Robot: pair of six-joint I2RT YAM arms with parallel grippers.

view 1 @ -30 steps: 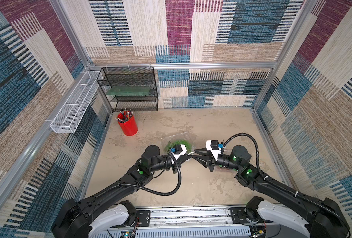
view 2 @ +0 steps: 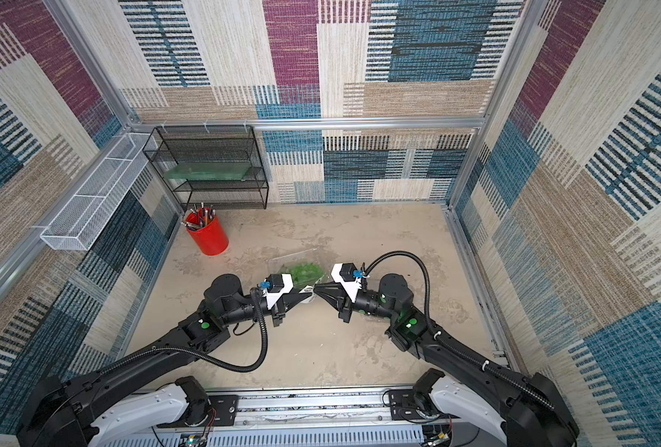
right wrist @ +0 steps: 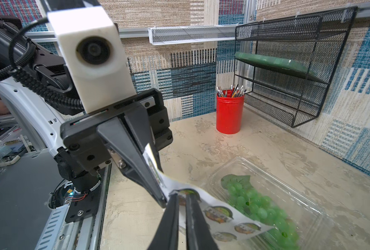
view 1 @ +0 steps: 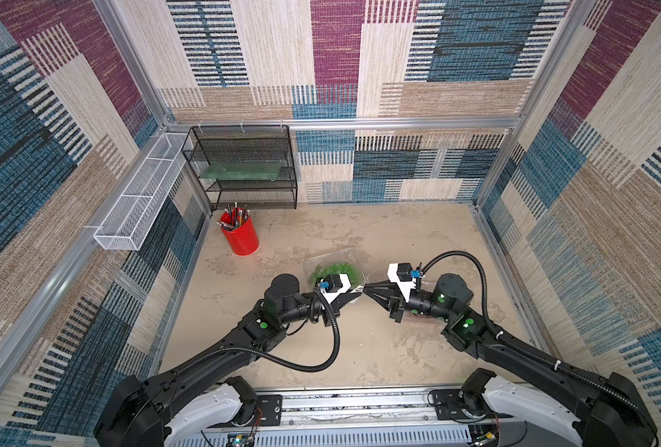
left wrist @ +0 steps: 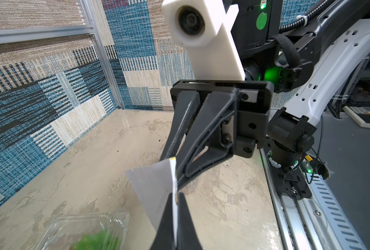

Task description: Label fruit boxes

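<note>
A white label sheet (right wrist: 212, 208) with several round fruit stickers hangs in my left gripper, which is shut on one edge of it. Opposite, my right gripper has its fingers slightly apart at the sheet, close to the left fingertips; whether a sticker clings to them cannot be told. The right fingers (left wrist: 212, 125) also show in the left wrist view, just behind the sheet. Below lies a clear box of green grapes (right wrist: 264, 204). A second clear box (view 1: 422, 316) is mostly hidden under the right arm.
At the back left stand a red cup of pens (view 1: 241, 234) and a black mesh shelf (view 1: 293, 167) bearing a green tray (view 1: 241, 171). A white wire basket (view 1: 140, 193) hangs on the left wall. The back right of the table is clear.
The right gripper has moved slightly at the sheet, and its fingertips now look closer together. The left arm and the grape box stay almost still.
</note>
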